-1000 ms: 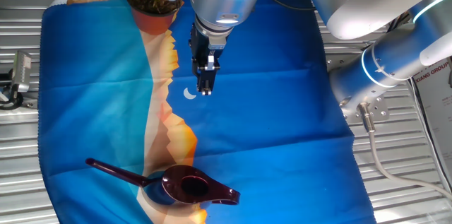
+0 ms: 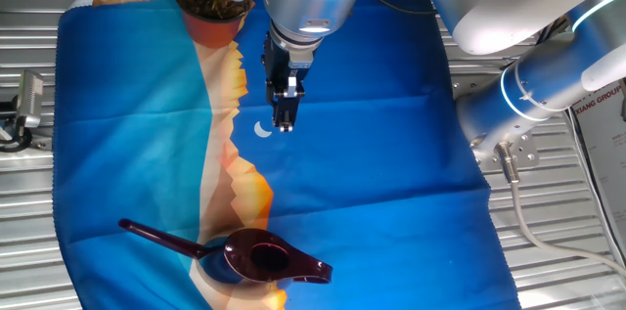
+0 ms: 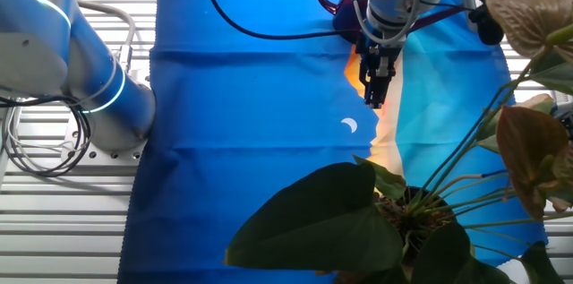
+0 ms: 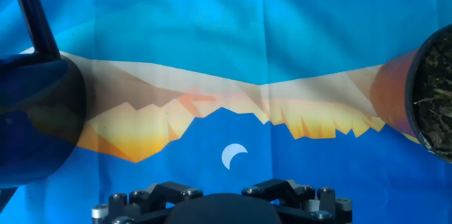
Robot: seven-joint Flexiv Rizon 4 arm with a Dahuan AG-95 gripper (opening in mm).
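A dark maroon watering can [image 2: 256, 256] stands on the blue printed cloth at the front in exterior view 1, its long thin spout pointing left. In the wrist view, part of the can [image 4: 39, 121] shows at the left edge. My gripper [image 2: 284, 126] hangs pointing down above the cloth, near the printed white crescent and well apart from the can. In the wrist view the gripper's two fingers [image 4: 173, 192] stand apart at the bottom edge, open, and nothing shows between them; a dark housing hides part of the gap.
A potted plant [image 2: 212, 28] in a terracotta-coloured pot stands at the back left in exterior view 1; its broad leaves [image 3: 313, 221] fill the front of exterior view 2. The cloth [image 2: 381, 173] is bare on the right. A cable [image 3: 260, 35] loops beside the arm.
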